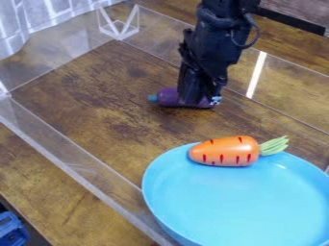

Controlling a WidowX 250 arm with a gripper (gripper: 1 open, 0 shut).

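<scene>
The black gripper (pixel 193 94) is low at the back middle of the wooden surface, right at a purple toy vegetable (pixel 174 98) with a teal tip, which it partly hides. The fingers look close together; whether anything is between them cannot be seen clearly. An orange toy carrot (pixel 224 151) with a green top lies on the far rim of a light blue plate (pixel 236 216) at the front right.
Clear plastic walls (pixel 80 163) border the work area on the left and back. A blue object (pixel 10 231) sits outside at the lower left. The wooden surface left of the gripper is clear.
</scene>
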